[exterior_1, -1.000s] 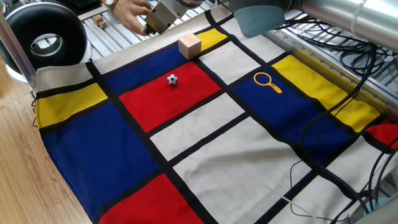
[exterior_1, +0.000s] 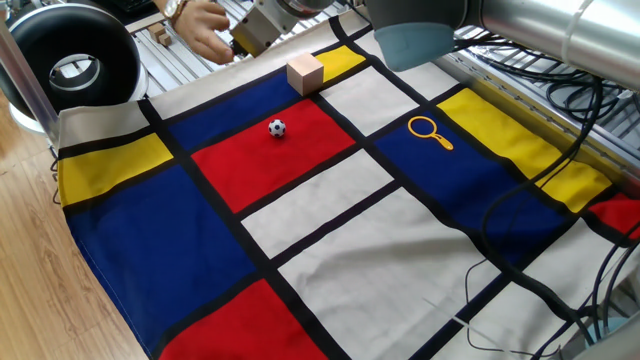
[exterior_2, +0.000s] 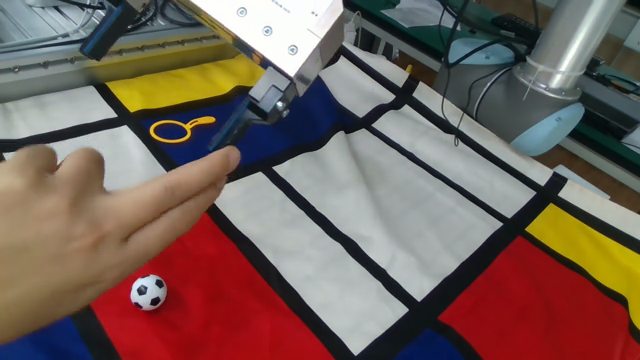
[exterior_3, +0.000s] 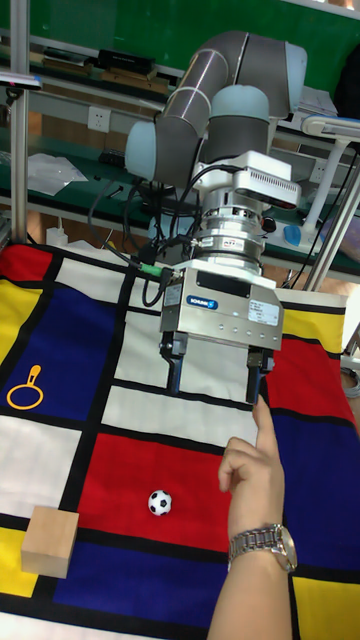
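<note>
My gripper (exterior_3: 216, 391) hangs above the cloth with its two dark fingers wide apart and nothing between them. A person's hand (exterior_3: 251, 466) reaches up from the front, its index finger at or close to one of my fingertips; whether they touch is hard to tell. The small soccer ball (exterior_3: 160, 502) rests on the red patch. A pale wooden cube (exterior_1: 305, 74) sits near the cloth's edge, across a blue and a yellow patch. The yellow magnifier-shaped ring with a handle (exterior_2: 182, 129) lies flat on a blue patch, apart from my gripper.
The patterned cloth (exterior_1: 375, 265) covers the table, with broad bare areas in its middle. Loose black cables (exterior_1: 540, 165) hang over one side. A black round object (exterior_1: 75, 62) stands off the cloth's corner.
The arm and gripper have shifted slightly, the blue joint sitting a little lower in exterior view 1. The hand moved slightly with them. Ball, cube and ring stay put.
</note>
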